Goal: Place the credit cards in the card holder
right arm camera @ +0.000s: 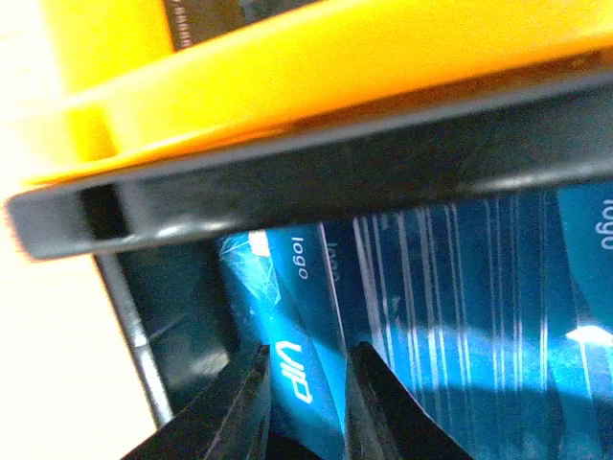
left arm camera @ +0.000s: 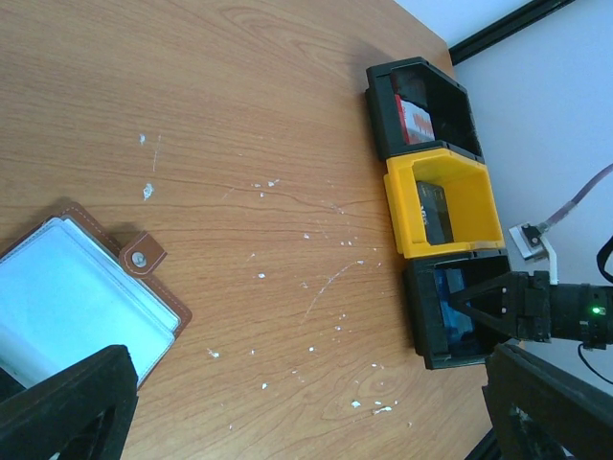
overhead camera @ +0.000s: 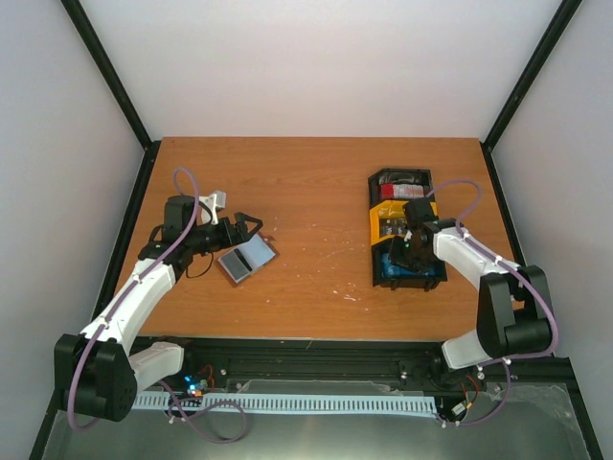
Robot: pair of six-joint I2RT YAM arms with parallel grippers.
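The card holder (overhead camera: 247,259) lies open on the left of the table, clear sleeves up, with a brown leather strap (left arm camera: 144,254). My left gripper (overhead camera: 251,225) stands open above it, nothing between its fingers. Blue cards marked "VIP" and "logo" (right arm camera: 297,307) fill the front black bin (left arm camera: 426,345) on the right. My right gripper is down at that bin, its two fingertips a little apart over the cards; whether they touch a card is unclear.
A yellow bin (left arm camera: 402,211) with dark items adjoins the front bin; a black bin (left arm camera: 383,115) with a red-and-white item is at the back. The middle of the table is clear apart from small flakes.
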